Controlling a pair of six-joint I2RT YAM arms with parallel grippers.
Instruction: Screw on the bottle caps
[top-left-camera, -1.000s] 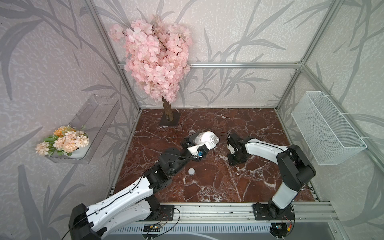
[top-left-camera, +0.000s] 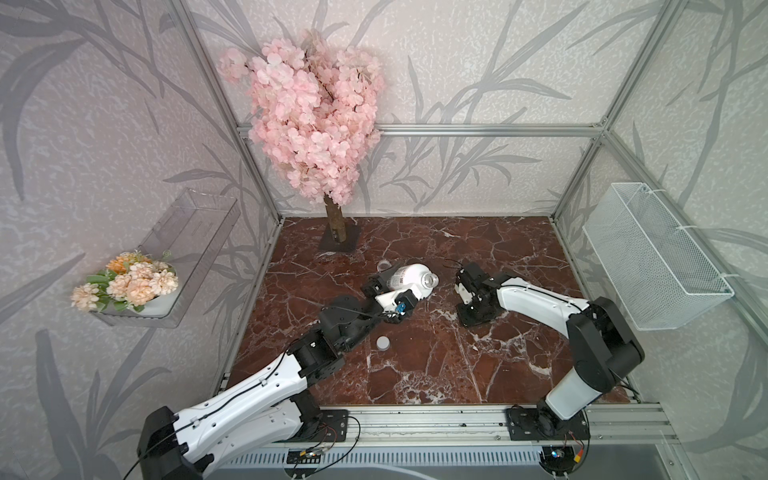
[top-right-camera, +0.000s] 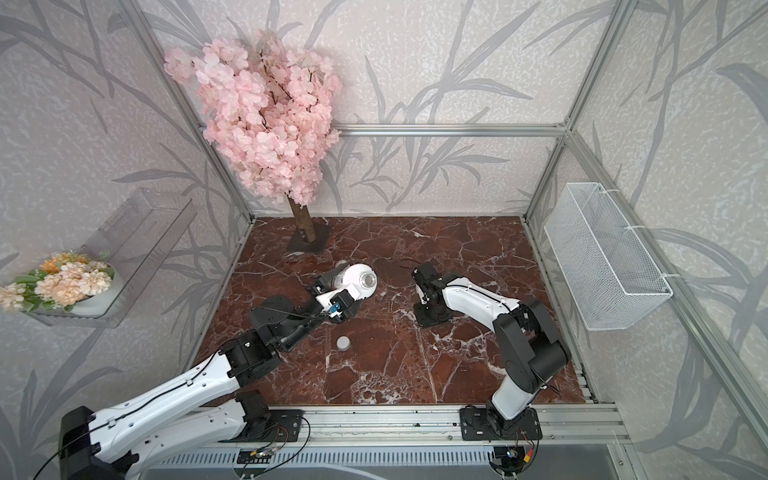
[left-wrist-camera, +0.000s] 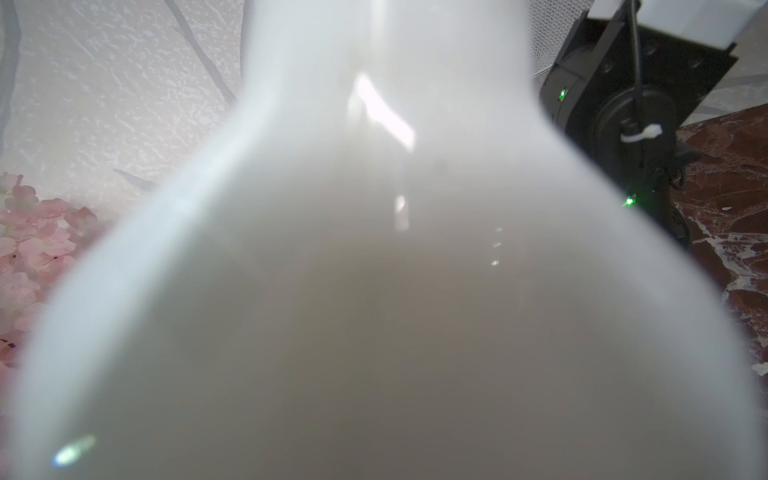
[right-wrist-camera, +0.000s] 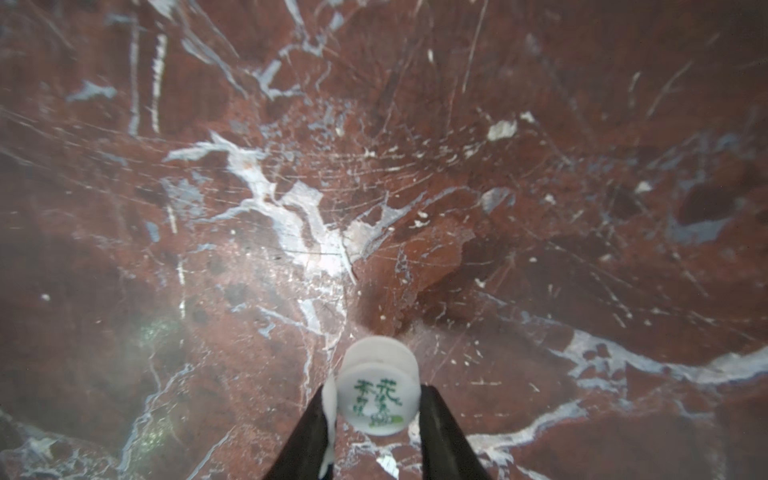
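Note:
A translucent white bottle is tilted, its uncapped mouth facing toward the right arm. My left gripper is shut on it. The bottle fills most of the left wrist view and hides the fingers. My right gripper points down low near the table, its fingers part open on either side of a white cap with green print. The cap's sides seem to meet the fingers, but a firm hold cannot be made out. Another white cap lies on the table in front of the left gripper.
A clear bottle, partly hidden, stands behind the left gripper. The pink blossom tree stands at the back left. A white mesh basket hangs on the right wall. Table between right arm and back wall is clear.
The left arm and the bottle look unmoved.

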